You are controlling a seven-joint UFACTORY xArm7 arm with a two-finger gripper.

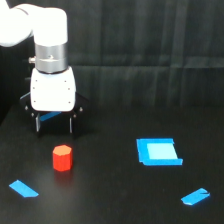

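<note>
The white robot arm reaches down at the left, with its dark gripper point(54, 123) pointing at the table. The gripper appears open, its fingers apart, above and behind a red hexagonal block point(62, 158) that sits on the table. A blue tape square with a pale centre point(159, 151) lies to the right.
Blue tape strips lie at the front left point(23, 189) and front right point(196, 196), and another point(48, 115) is partly hidden behind the gripper. The dark table point(115, 190) is otherwise clear. A dark curtain hangs behind.
</note>
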